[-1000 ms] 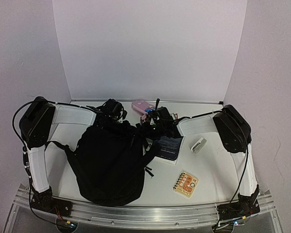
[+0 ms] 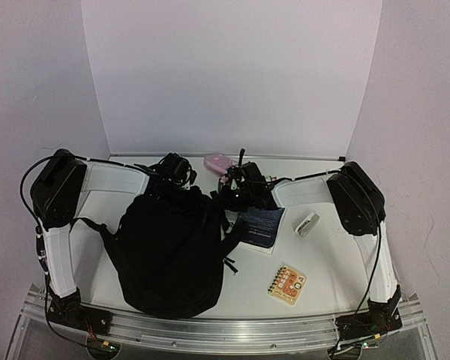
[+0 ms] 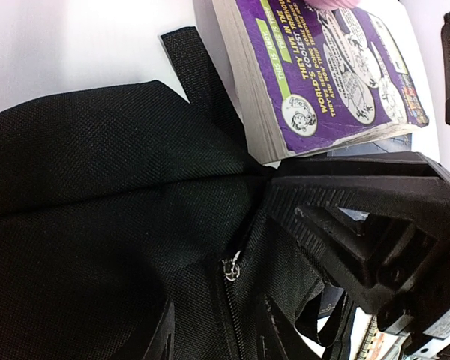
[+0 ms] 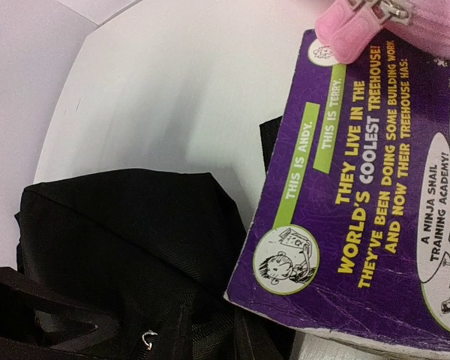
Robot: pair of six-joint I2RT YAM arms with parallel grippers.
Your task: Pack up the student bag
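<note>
The black bag [image 2: 172, 259] lies at the left of the table, its zipper [image 3: 231, 300] showing in the left wrist view. Over the zipper, my left gripper stands open, its fingers [image 3: 162, 334] apart at the bag's upper part. My right gripper has its tips at the bag's edge by the zipper pull; dark cloth hides whether it grips anything. A purple book [image 4: 345, 202] lies beside the bag, with a pink pouch [image 2: 219, 163] by its far end. A dark blue book [image 2: 262, 227] lies under my right arm.
A spiral notebook [image 2: 287, 285] with an orange cover lies at the front right. Behind it is a small white object [image 2: 307, 224]. Loose straps [image 2: 230, 264] stick out from the bag's right side. The table's right side is mostly bare.
My right arm has shifted very slightly. The left arm, bag and other objects look the same.
</note>
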